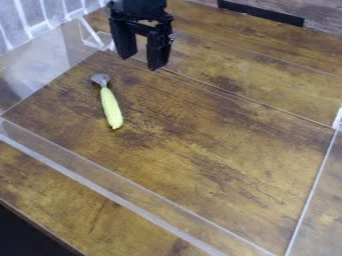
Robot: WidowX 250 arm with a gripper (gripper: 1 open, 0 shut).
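Observation:
My black gripper [140, 50] hangs at the top of the view, its two fingers apart and pointing down, open with nothing between them. Below it to the left, a long pale yellow object [111, 106] with a grey, rounded top end lies on the wooden floor of a clear-walled enclosure, apart from the gripper.
A low transparent wall [120, 208] runs round the wooden work area [227, 160], which is mostly bare to the centre and right. White railing [40, 20] stands at the back left, and a dark strip [261, 14] lies along the back edge.

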